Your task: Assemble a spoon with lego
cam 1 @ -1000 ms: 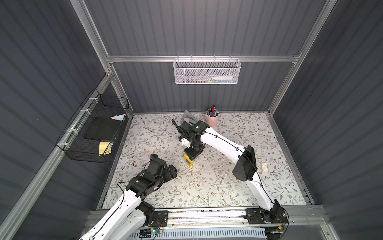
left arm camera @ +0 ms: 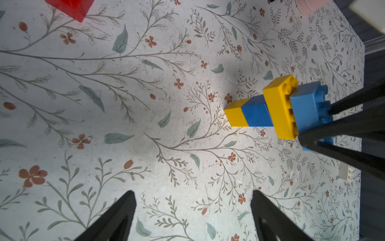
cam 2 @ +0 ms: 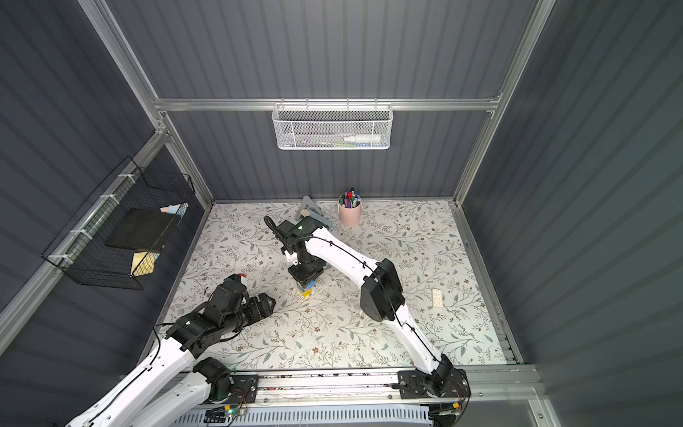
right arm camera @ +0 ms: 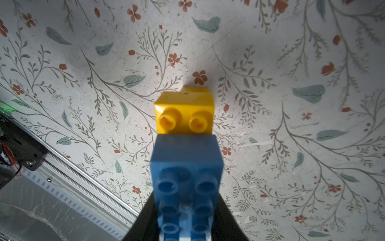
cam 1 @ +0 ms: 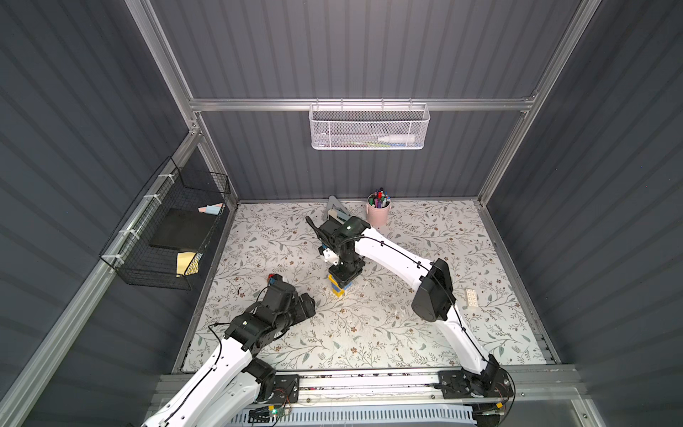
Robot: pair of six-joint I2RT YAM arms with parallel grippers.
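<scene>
In the right wrist view, my right gripper is shut on a light blue brick [right arm camera: 186, 150], its studs toward the camera. Just beyond that brick is a studded yellow brick [right arm camera: 184, 105]. From the side, the left wrist view shows this yellow brick [left arm camera: 279, 108] standing close to the light blue brick [left arm camera: 305, 106]; whether they are joined I cannot tell. A darker blue brick [left arm camera: 256, 110] and a small yellow end brick [left arm camera: 236, 113] extend from its other side in a row. My left gripper is open over bare tabletop, nothing between its fingers.
A red brick [left arm camera: 78, 6] lies near the left arm. Toward the right of the table is a pale studded piece [cam 1: 471, 297]. A pink pen cup [cam 1: 377, 213] and a grey object [cam 1: 335, 206] stand at the back. The front middle is clear.
My right gripper has shifted very slightly to the left, and light blue shows more beside the yellow brick. The left arm has not moved.
</scene>
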